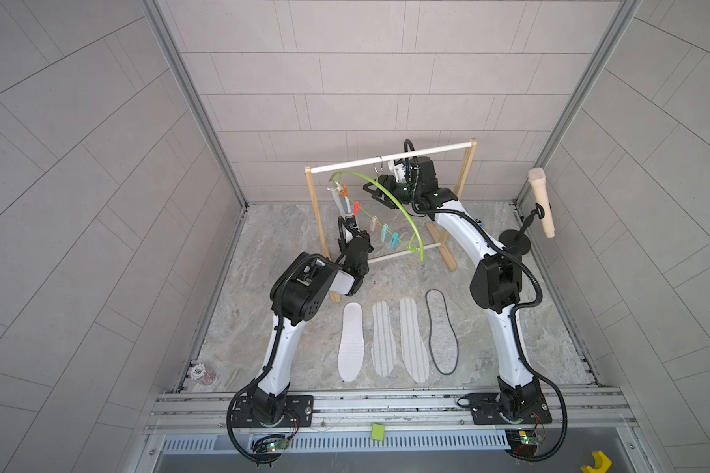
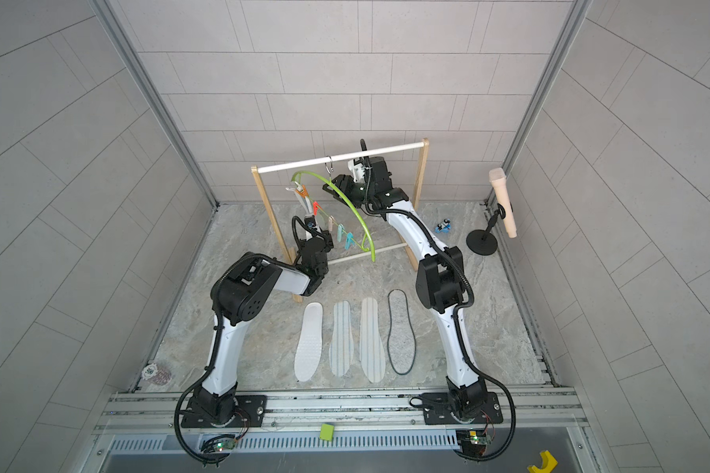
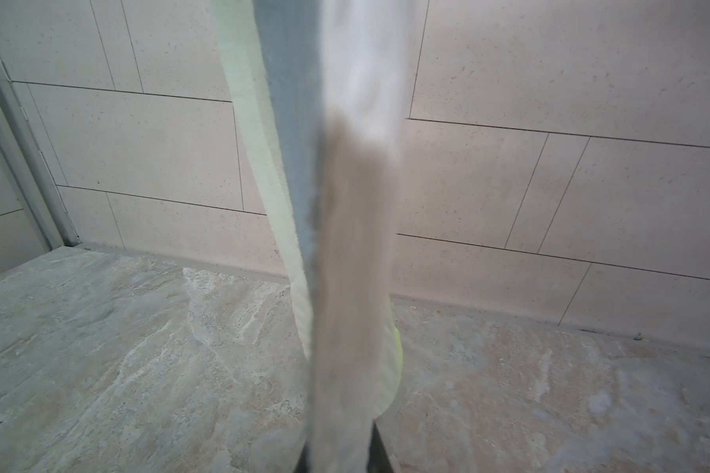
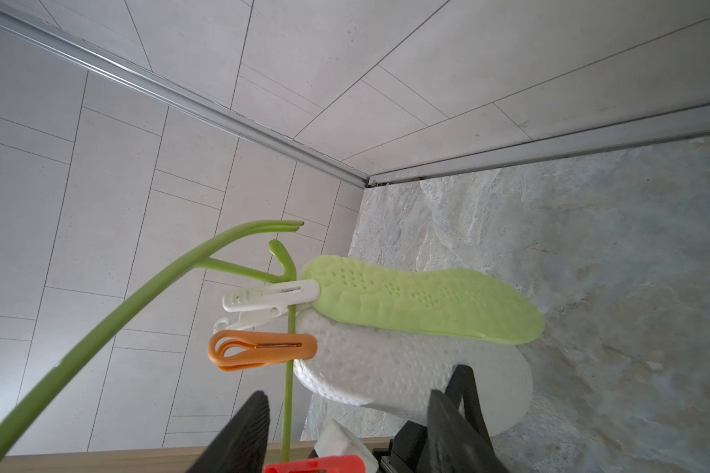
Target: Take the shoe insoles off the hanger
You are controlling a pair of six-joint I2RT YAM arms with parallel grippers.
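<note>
A green hanger [image 1: 392, 197] with coloured clips hangs on the rack. In the right wrist view, a green insole [image 4: 422, 303] and a white insole [image 4: 406, 362] hang from white [image 4: 272, 295] and orange clips [image 4: 260, 349]. My left gripper [image 1: 351, 224] is below them, shut on a hanging insole, which fills the centre of the left wrist view, blurred. My right gripper is open near the hanger's top, facing the clips, nothing seen held between its fingers.
Several removed insoles [image 1: 382, 339] lie in a row on the near floor. A wooden rack [image 1: 311, 205] surrounds the hanger. A dark stand [image 2: 481, 242] with a peach cylinder is at the right.
</note>
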